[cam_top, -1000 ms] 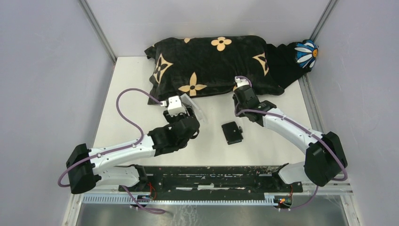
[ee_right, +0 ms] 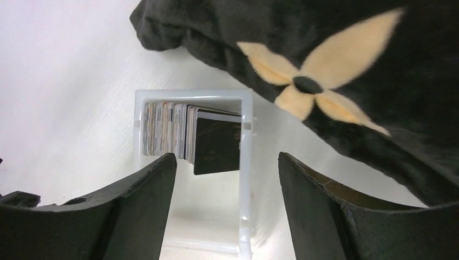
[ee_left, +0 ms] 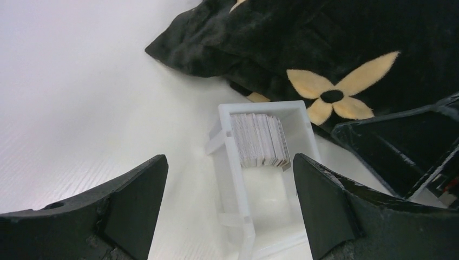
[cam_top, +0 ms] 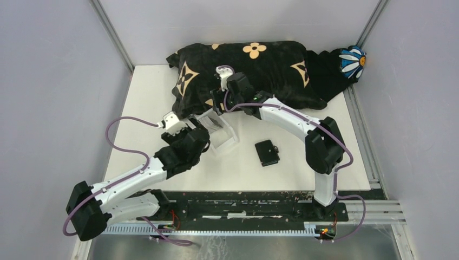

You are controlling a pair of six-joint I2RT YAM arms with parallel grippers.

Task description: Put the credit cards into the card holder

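A stack of cards [ee_right: 168, 129] stands on edge in the back part of a white tray [ee_right: 247, 162]; one black card [ee_right: 217, 145] leans flat-faced against its right end. From the left, the same cards [ee_left: 258, 140] show as a pale row. My left gripper is open over the tray's left side, nothing between its fingers. Above the tray is my right gripper, its fingers apart and empty, short of the cards. The black card holder [cam_top: 267, 153] lies closed on the table, right of the tray.
Behind the tray a dark flowered cushion [cam_top: 243, 70] fills the back of the table. The two grippers are close together over the tray. Bare white table [cam_top: 319, 162] lies around the card holder and along the front.
My right arm has swung left and back, from above the card holder to over the tray. The left arm has drawn left, uncovering more of the tray. The card holder has stayed put.
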